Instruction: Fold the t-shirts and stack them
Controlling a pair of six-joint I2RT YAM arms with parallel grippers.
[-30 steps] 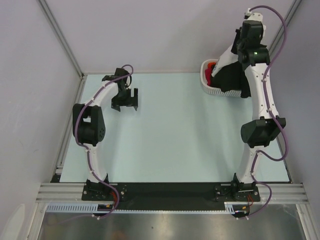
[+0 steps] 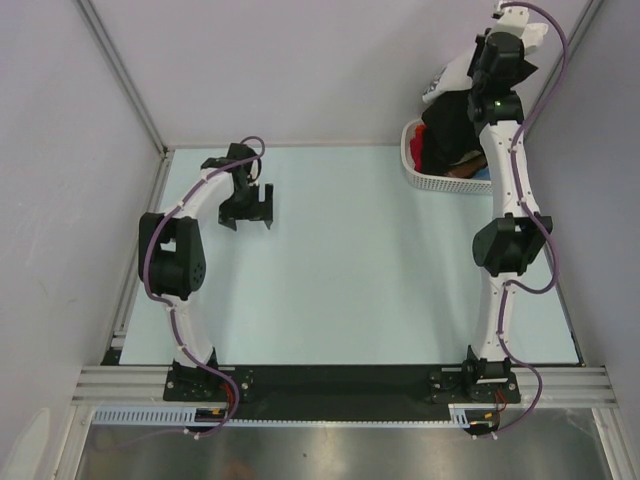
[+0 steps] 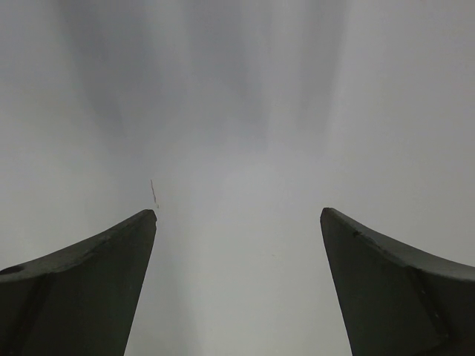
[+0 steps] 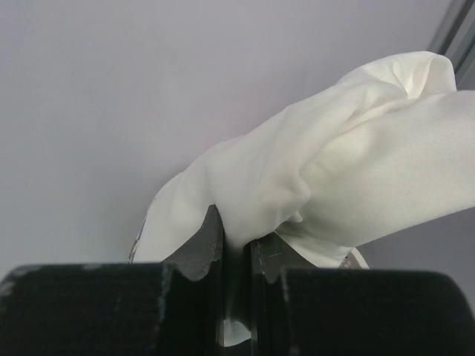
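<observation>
High above the basket at the far right, my right gripper is shut on a white shirt bunched between its fingers. In the top view the white cloth trails to the left of the gripper, and dark cloth hangs beneath it down to the basket; whether the two are one garment I cannot tell. Red and brown cloth shows inside the white basket. My left gripper stands open over the bare table at the left, nothing between its fingers.
The white table is clear across its middle and front. Grey walls close in at the back and on both sides, the right arm being near the back right corner. No folded stack is visible on the table.
The right gripper has risen with the white shirt. The dark cloth swung out over the basket's front and now hangs back above it. The left arm barely moved.
</observation>
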